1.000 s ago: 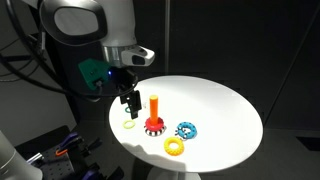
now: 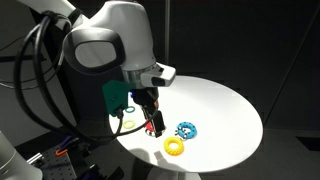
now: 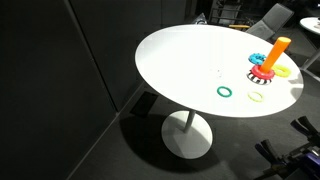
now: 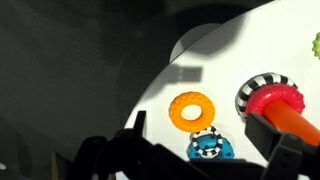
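Observation:
An orange post (image 3: 274, 55) rises from a red ring (image 3: 262, 72) on a black-and-white base, near the table's edge. A yellow ring (image 4: 192, 111) lies flat on the table, beside a blue ring (image 4: 210, 145) with a black-and-white section. My gripper is open above the table, its fingers wide apart with nothing held. In the wrist view the yellow ring shows between the fingers, well below them, and the post stands by the right finger. In exterior view 1 the hand hides most of the post.
The round white table (image 2: 225, 110) has broad bare room away from the toys. A green ring (image 3: 224, 91) and a thin pale yellow ring (image 3: 256, 97) lie separately on it. Beyond the rim the dark floor (image 4: 70, 70) shows.
My gripper has moved to the right in exterior view 1, now covering most of the orange post. The rings and base have stayed in place.

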